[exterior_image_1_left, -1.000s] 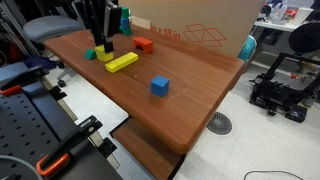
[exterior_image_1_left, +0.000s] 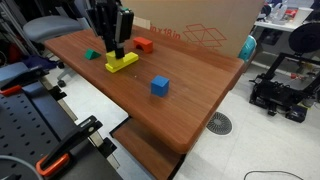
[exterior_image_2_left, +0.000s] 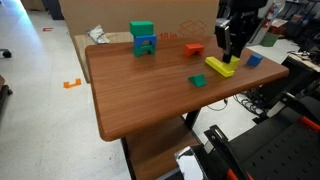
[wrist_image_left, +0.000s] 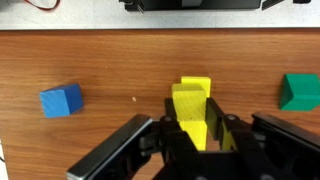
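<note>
My gripper (exterior_image_1_left: 113, 54) is shut on a small yellow block (wrist_image_left: 189, 102), which it holds upright. Under it lies a long yellow block (exterior_image_1_left: 124, 62) on the wooden table. From the wrist view, the held block overlaps the long block (wrist_image_left: 196, 134), one end of which shows beyond it. In exterior view 2 the long block (exterior_image_2_left: 218, 68) shows below the fingers. Whether the two yellow blocks touch cannot be told.
A blue block (exterior_image_1_left: 160, 86) and a green block (exterior_image_2_left: 198, 81) lie on either side. Farther back are a red block (exterior_image_2_left: 194, 49) and a green block (exterior_image_2_left: 143, 28) above a blue one (exterior_image_2_left: 145, 45). Bare tabletop (exterior_image_2_left: 120, 90) stretches away from the arm.
A second ago the held yellow block was left of the long one in exterior view 1. It has moved right and slightly down, over the long block, still in my grip.
</note>
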